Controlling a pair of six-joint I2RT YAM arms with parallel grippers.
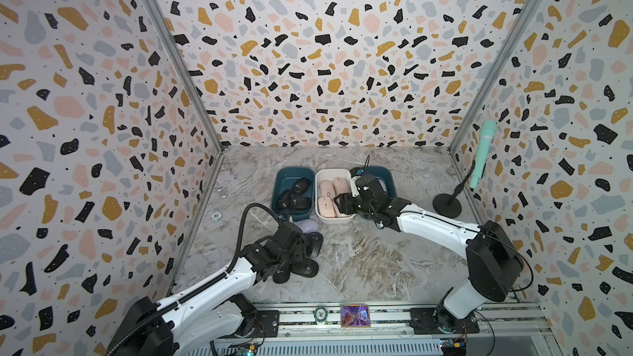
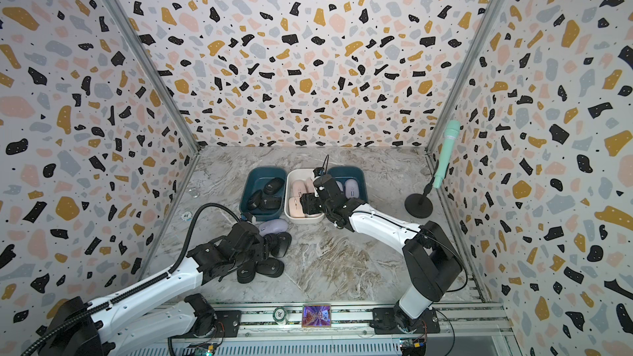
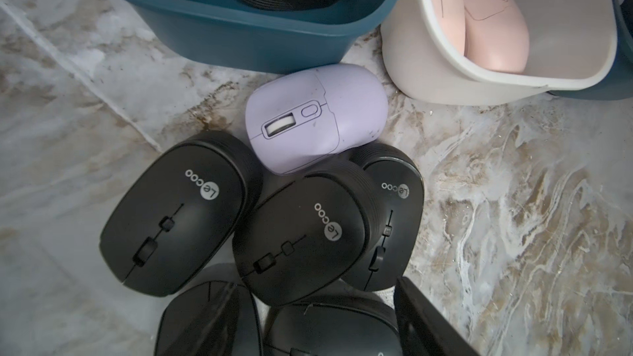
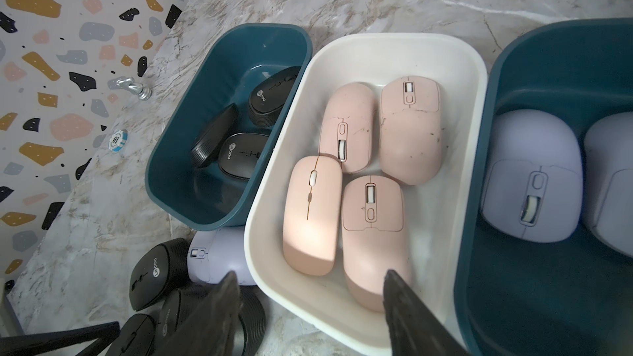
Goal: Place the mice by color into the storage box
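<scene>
My left gripper is open over the pile of black mice (image 3: 300, 234), with nothing held between its fingers. A lilac mouse (image 3: 316, 118) lies on the table, between that pile and the left teal bin (image 3: 263, 26). My right gripper hangs above the front of the white bin (image 4: 366, 336), its fingers apart and empty. Several pink mice (image 4: 376, 237) rest in the white bin. Black mice (image 4: 244, 155) sit in the left teal bin, and lilac mice (image 4: 534, 158) in the right teal bin (image 4: 474, 250).
A green microphone (image 1: 484, 148) on a black stand (image 1: 447, 205) is at the right of the table. Small round tokens (image 1: 216, 215) lie at the left. Bare marble (image 1: 369, 257) stretches in front of the right teal bin.
</scene>
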